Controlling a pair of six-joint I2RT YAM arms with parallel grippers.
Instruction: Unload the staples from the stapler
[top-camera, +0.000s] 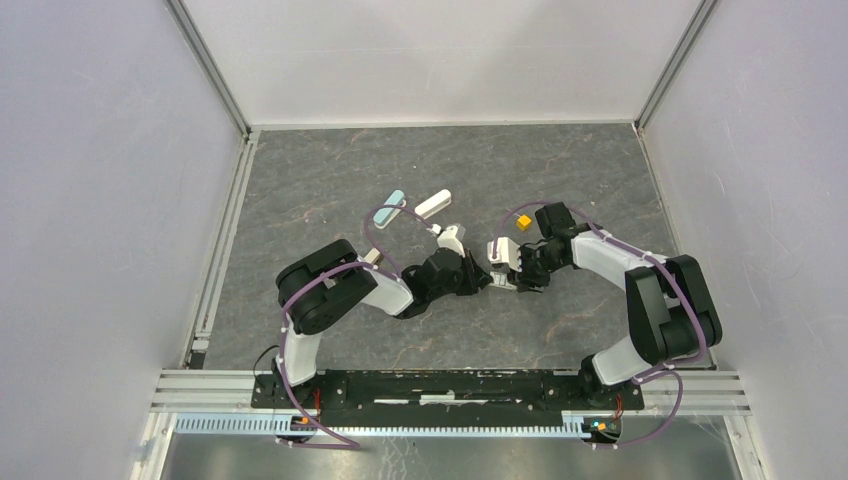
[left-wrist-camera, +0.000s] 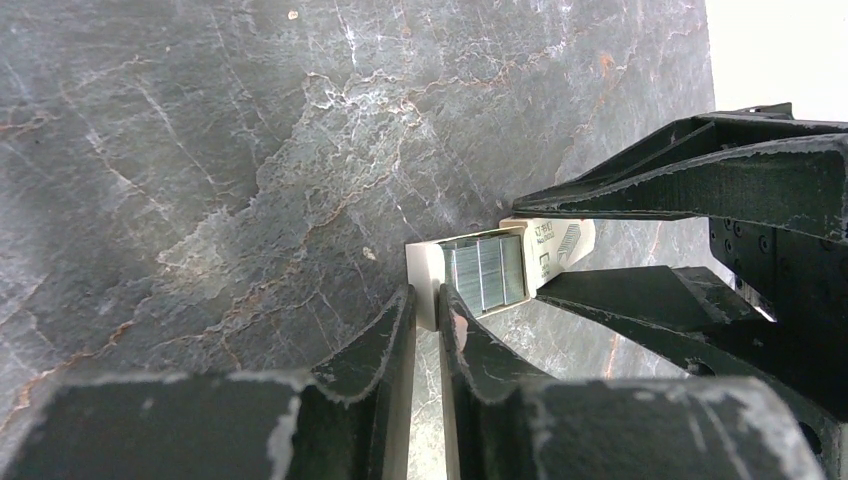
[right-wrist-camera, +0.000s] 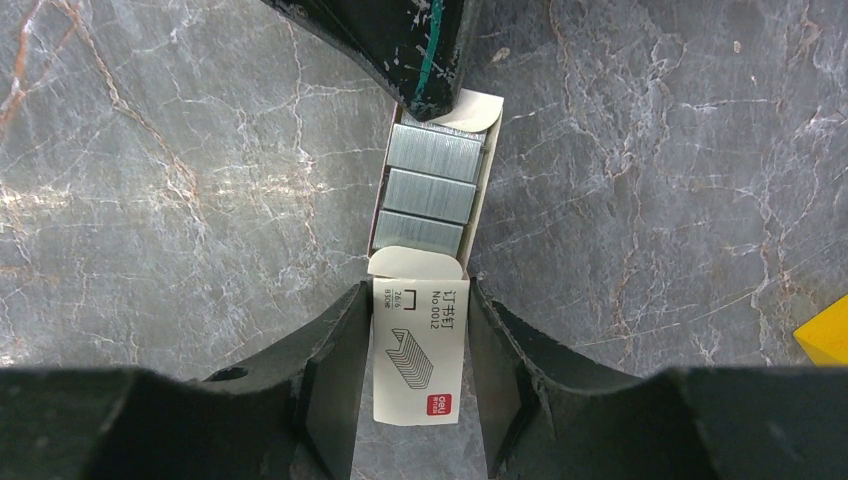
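Note:
A small staple box lies on the grey stone table between my grippers, its tray (right-wrist-camera: 428, 195) pulled part way out of the printed cream sleeve (right-wrist-camera: 418, 350). Several blocks of grey staples (right-wrist-camera: 432, 192) lie in the tray. My left gripper is shut on the tray's far end. My right gripper has one finger on each side of the sleeve, about its width apart. Whether those fingers grip it or only stand close is unclear. The top view shows a white (top-camera: 433, 204) and a light-blue (top-camera: 389, 209) oblong item, possibly staplers, behind the left arm.
To the right wrist view's right edge lies a yellow block (right-wrist-camera: 827, 333), seen behind the grippers in the top view. A small beige item (top-camera: 374, 256) sits beside the left arm. The table's back is clear, and so is its front middle.

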